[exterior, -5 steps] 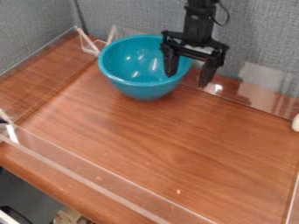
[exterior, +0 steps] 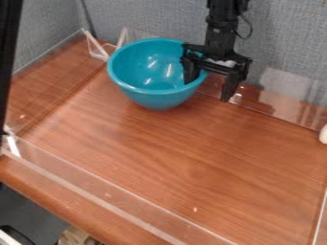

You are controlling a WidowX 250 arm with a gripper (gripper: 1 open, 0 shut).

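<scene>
A cyan plastic bowl (exterior: 143, 83) sits at the back left of the wooden table. My black gripper (exterior: 209, 78) hangs at the bowl's right rim, open, with one finger over or just inside the rim and the other outside it to the right. Whether it touches the bowl is unclear.
Clear plastic edging runs along the table's sides and back, near a grey padded wall (exterior: 288, 38). A small white object (exterior: 322, 133) is cut off at the right edge. The front and middle of the table are clear.
My gripper has shifted very slightly downward at the bowl's rim. The bowl looks unmoved.
</scene>
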